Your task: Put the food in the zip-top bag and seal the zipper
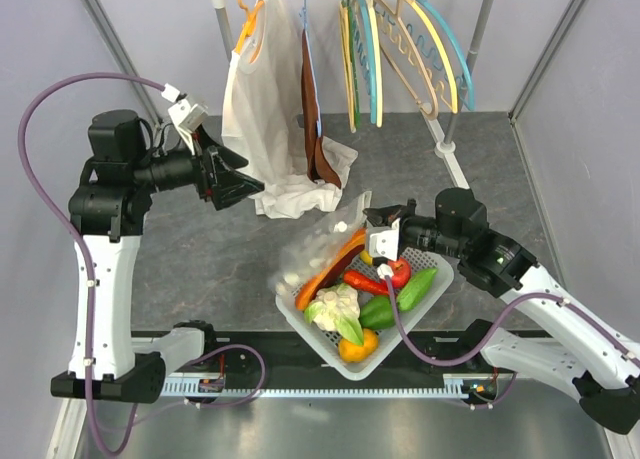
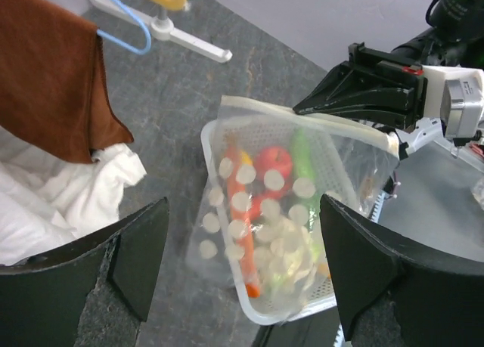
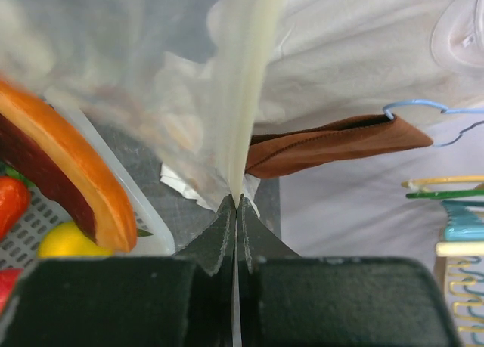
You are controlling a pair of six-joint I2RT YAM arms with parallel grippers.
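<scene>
A clear zip-top bag with pale dots [image 1: 318,251] hangs over the food basket, its top edge [image 2: 257,105] held at the tips of my right gripper, which is shut. My left gripper [image 1: 240,184] stands open, raised up-left of the bag, nothing between its fingers. In the white basket [image 1: 432,304] lie an orange-red long item [image 3: 76,158], red pepper [image 1: 365,282], red apple [image 1: 398,269], cauliflower [image 1: 330,309], green pepper [image 1: 375,316], cucumber [image 1: 418,287], orange pepper [image 1: 358,347] and a lemon [image 3: 68,243].
A rack with empty hangers [image 1: 440,39], a white garment [image 1: 260,109] and a brown one [image 1: 315,154] stands behind the basket; white cloth pools on the grey floor [image 1: 200,269], which is clear at left. Walls flank both arms.
</scene>
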